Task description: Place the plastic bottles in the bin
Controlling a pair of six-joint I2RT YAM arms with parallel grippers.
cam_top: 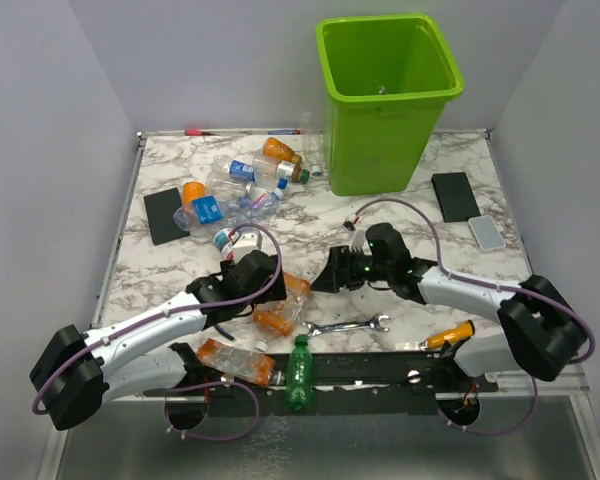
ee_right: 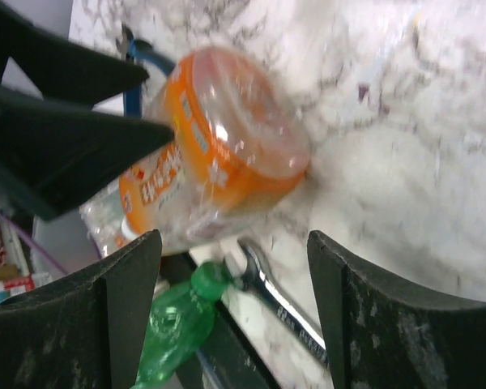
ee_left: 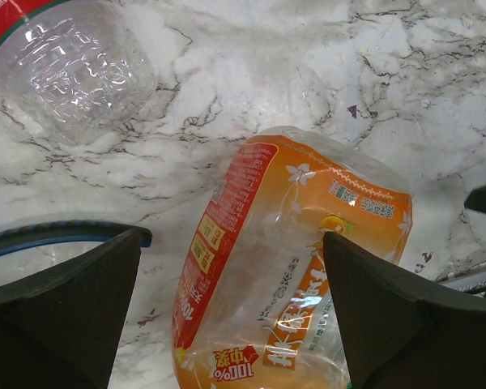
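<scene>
My left gripper hangs open over a crushed orange-labelled bottle (ee_left: 259, 292), which lies between and below its fingers. My right gripper is open just right of that bottle (ee_right: 219, 130), with the left gripper's dark fingers at upper left in its view. A green bottle (cam_top: 299, 375) and another orange bottle (cam_top: 235, 362) lie at the front edge. More bottles (cam_top: 225, 195) are piled at the back left. The green bin (cam_top: 380, 140) stands at the back right.
A wrench (cam_top: 345, 325) lies at front middle, an orange-handled screwdriver (cam_top: 450, 336) at front right. Dark pads (cam_top: 165, 215) and a pale slab (cam_top: 486, 232) lie at the sides. The marble surface is clear in front of the bin.
</scene>
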